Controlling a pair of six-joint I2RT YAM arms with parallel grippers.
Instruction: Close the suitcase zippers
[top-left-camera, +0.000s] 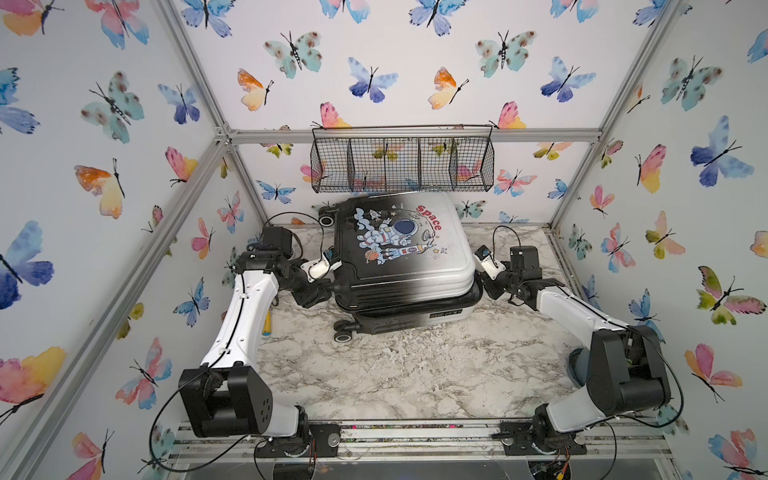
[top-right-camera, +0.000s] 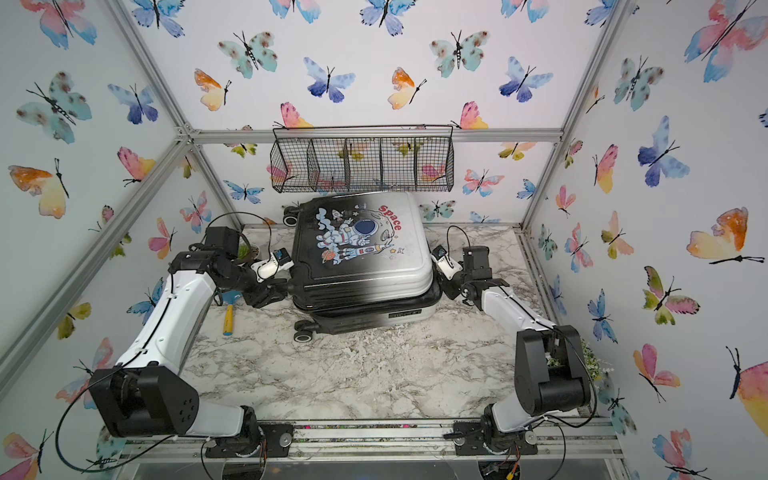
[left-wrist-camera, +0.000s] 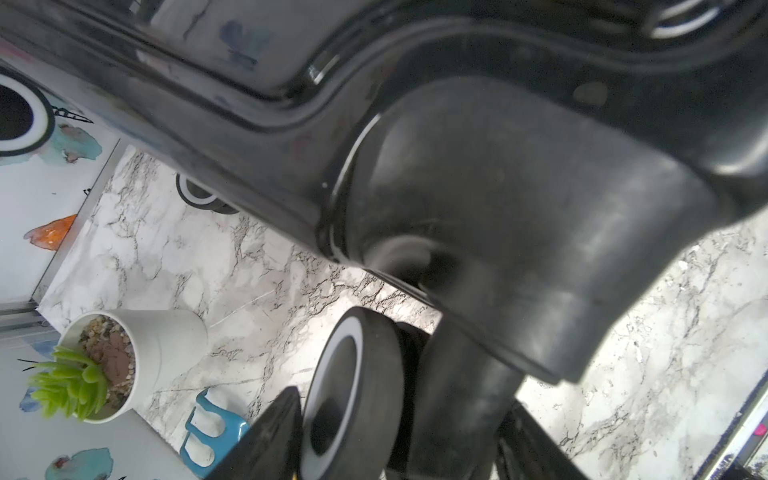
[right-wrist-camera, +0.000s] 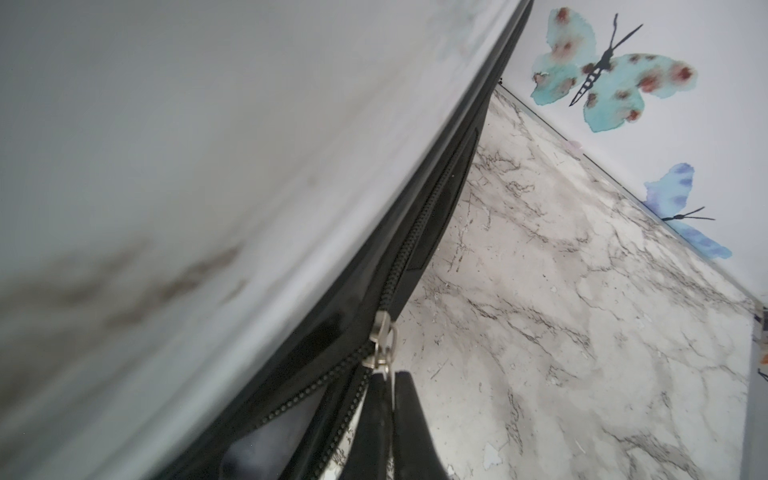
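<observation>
The black-to-silver suitcase (top-left-camera: 404, 240) with a space print lies flat, its front side gaping between lid and base. In the right wrist view, the zipper slider (right-wrist-camera: 381, 328) sits on the edge, teeth joined beyond it and split on the near side. My right gripper is shut on the slider's thin pull tab. At the suitcase's left end is my left gripper (top-left-camera: 320, 297), its fingers apart. The left wrist view has a caster wheel (left-wrist-camera: 352, 392) and its black mount (left-wrist-camera: 512, 224) between or beyond those fingers; contact cannot be told. No zipper shows there.
A potted succulent (left-wrist-camera: 128, 368) and a blue-and-yellow tool (top-right-camera: 229, 320) lie left of the suitcase. Behind it hangs a wire basket (top-left-camera: 402, 164). The marble table (top-left-camera: 408, 384) is clear in front.
</observation>
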